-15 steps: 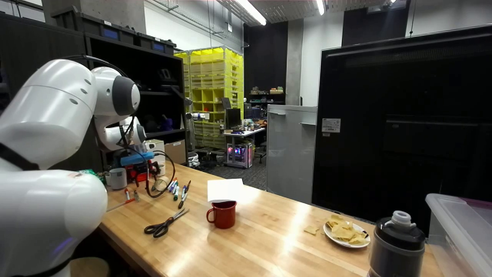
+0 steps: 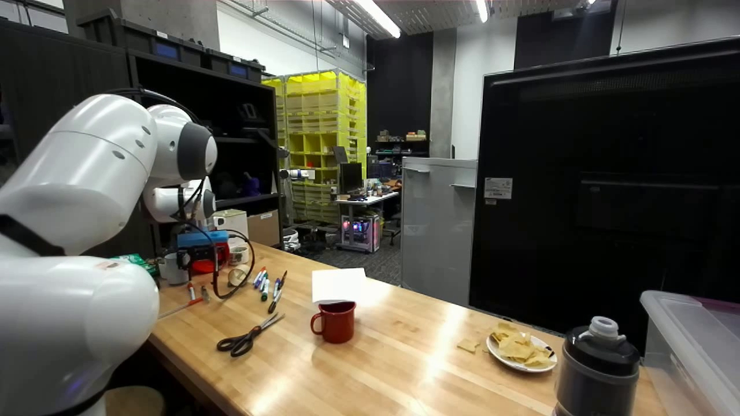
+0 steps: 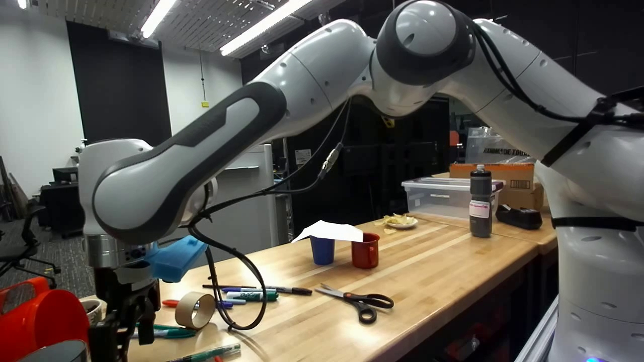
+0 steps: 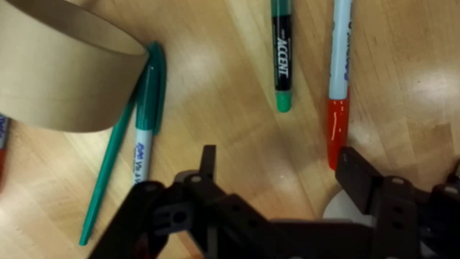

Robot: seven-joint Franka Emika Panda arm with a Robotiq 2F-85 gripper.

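Note:
My gripper is open, its two dark fingers set well apart over the wooden table with no object between them. Close by the right finger (image 4: 356,177) lies a red-capped marker (image 4: 338,125); whether they touch I cannot tell. A green Accent highlighter (image 4: 283,56) lies ahead of the gap. To the left, a tan tape roll (image 4: 73,86) stands by a green-capped marker (image 4: 146,116) and a thin green pen (image 4: 103,181). In exterior view 2, the gripper (image 3: 124,329) points down beside a red container (image 3: 51,320) at the table's near end.
Black scissors (image 3: 359,301), a red mug (image 3: 366,251), a blue cup (image 3: 323,250) and a white sheet (image 3: 329,230) occupy the middle. Farther off are a plate of chips (image 2: 524,350) and a dark bottle (image 2: 598,371). Much of the front tabletop is bare.
The arm's wrist and gripper have shifted slightly left in exterior view 1, now partly covering the pale mug. Table objects look unmoved.

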